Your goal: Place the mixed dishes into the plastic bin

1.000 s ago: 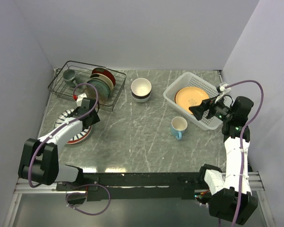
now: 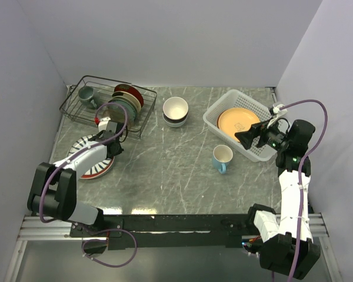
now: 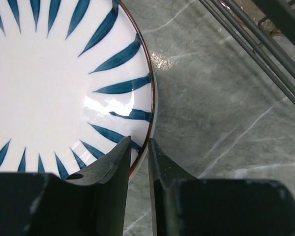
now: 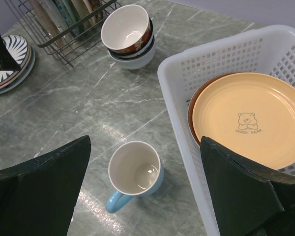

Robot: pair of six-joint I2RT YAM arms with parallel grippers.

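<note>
A striped white-and-blue plate tops a small stack at the far left, under my left gripper. Its fingertips are at the plate's right rim, narrowly apart; whether they grip the rim is unclear. The plastic bin on the right holds orange plates. My right gripper hangs open over the bin's left side. A blue mug stands left of the bin, and stacked bowls stand between rack and bin.
A wire dish rack with upright plates and a green mug stands at the back left. The middle of the marble table is clear.
My left gripper's fingertips have shifted slightly left and down at the plate stack. The right arm has not moved.
</note>
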